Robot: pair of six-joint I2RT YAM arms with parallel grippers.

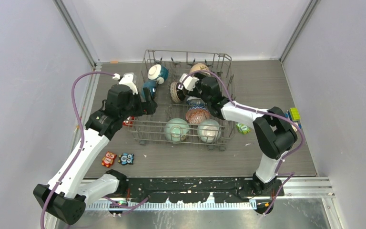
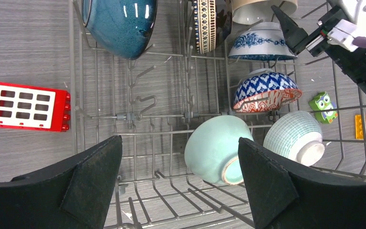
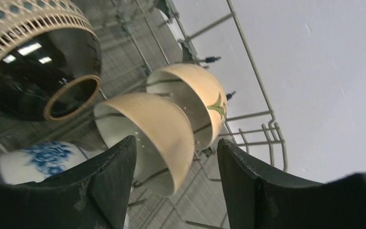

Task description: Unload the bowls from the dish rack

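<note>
Several bowls sit in a wire dish rack. My right gripper is at the rack's back right, its fingers apart. Between and beyond them is a cream bowl, tilted on the tines; the left finger overlaps its edge, a gap separates it from the right one, and contact cannot be told. Behind it stands a second cream bowl with a green motif. A blue-flowered bowl and a dark patterned bowl are close by. My left gripper hangs open above the rack's left side, empty.
Green bowls line the rack's front, with a blue-and-orange bowl behind. Dark blue bowls stand back left. Toy blocks lie outside the rack. The floor in front is mostly clear.
</note>
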